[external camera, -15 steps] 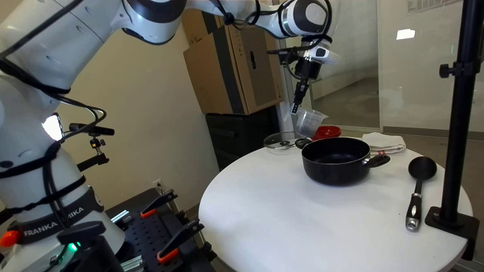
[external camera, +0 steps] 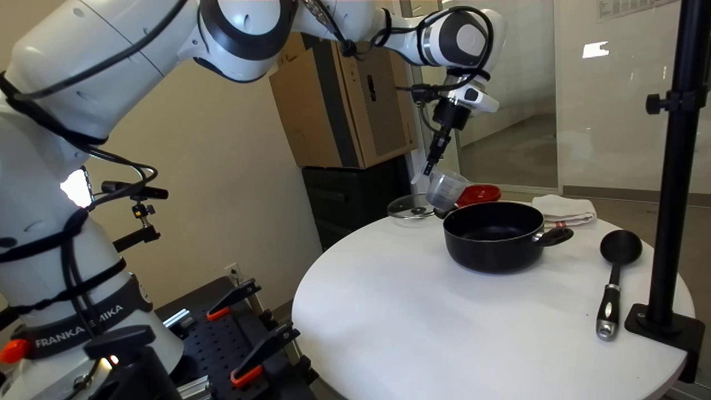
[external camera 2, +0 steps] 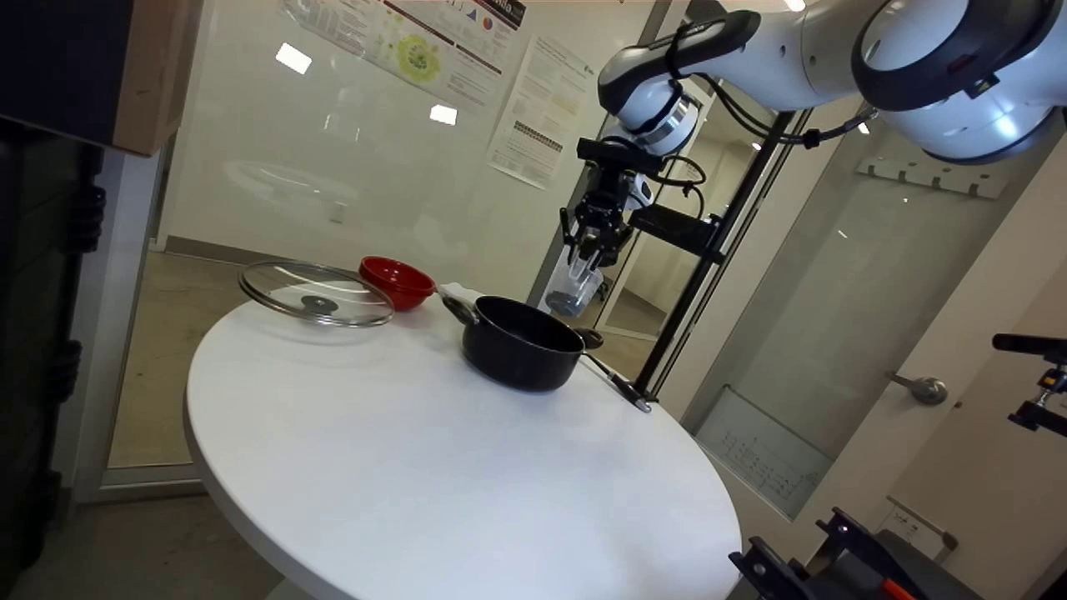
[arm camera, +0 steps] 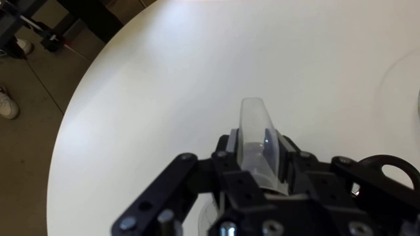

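Note:
A clear plastic measuring cup (external camera: 446,190) hangs in the air, with my gripper (external camera: 428,169) shut on its handle. Between the fingers in the wrist view, the clear handle (arm camera: 252,114) of the cup shows; the cup's body is mostly hidden there by the gripper. The cup is tilted. A black pot (external camera: 494,243), without its lid, stands on the white table. In exterior view 1 the cup appears up and left of the pot, overlapping its far handle; in exterior view 2 the cup (external camera 2: 572,295) appears behind the pot's right side. I cannot tell what the cup contains.
Behind the pot are a glass lid (external camera 2: 318,290), a red bowl (external camera 2: 398,283) and a folded white towel (external camera: 566,209). A black ladle (external camera: 614,280) lies near a black post (external camera: 673,173) on the right. The table's (external camera: 400,313) near part is clear.
The gripper and the cup have moved slightly left and down in exterior view 1, and the cup's tilt has changed a little. The pot and the table items have not moved.

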